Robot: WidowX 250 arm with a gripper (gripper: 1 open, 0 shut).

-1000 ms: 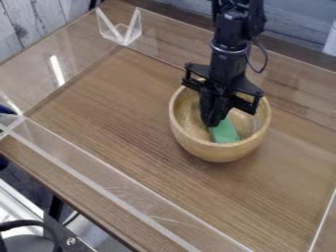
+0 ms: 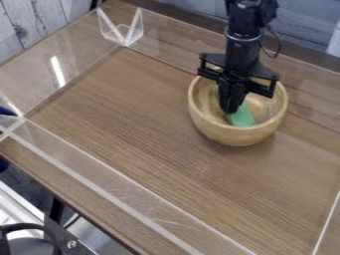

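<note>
My black gripper [image 2: 234, 92] reaches down from the top into a wooden bowl [image 2: 208, 123] at the right of the table. Its fingers are over and partly in front of a green object [image 2: 242, 116] lying inside the bowl. The fingertips are small and dark, so I cannot tell whether they touch it or hold anything.
The wooden table [image 2: 119, 149] is largely clear in the middle and front. A clear plastic piece [image 2: 121, 27] stands at the back left. Dark cables or parts lie at the lower left corner, and tape strips run along the left.
The bowl has shifted right and slightly back, along with my gripper, which has risen a little in the view.
</note>
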